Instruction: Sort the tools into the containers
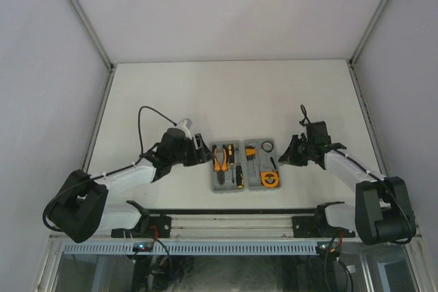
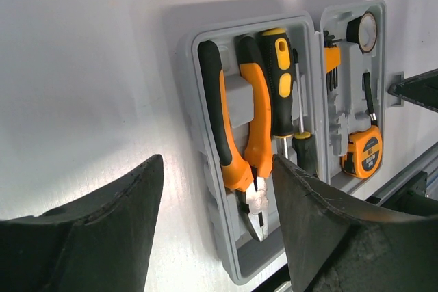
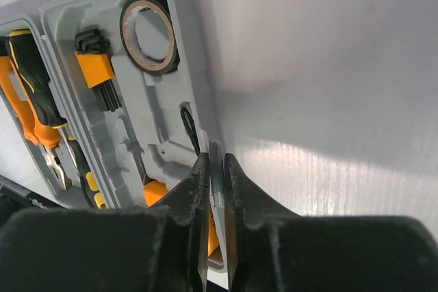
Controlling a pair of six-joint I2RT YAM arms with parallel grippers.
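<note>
The grey two-part tool case [image 1: 235,187] lies unfolded on the table. Its left half holds pliers [image 2: 257,114], a screwdriver [image 2: 278,76] and more tools. In the right half are a black tape roll [image 3: 150,34], hex keys [image 3: 96,65], a black-handled knife [image 3: 189,128] and an orange tape measure [image 2: 363,152]. My left gripper stands open above the left half, nothing between its fingers. My right gripper is at the case's right edge, its fingertips close together with a grey strip between them, apparently the edge latch [image 2: 395,89]; a firm hold cannot be told.
Bare white table [image 1: 229,100] stretches behind the case and to both sides. The table's front edge [image 1: 233,210] runs close below the case. Both arms reach in from the front corners.
</note>
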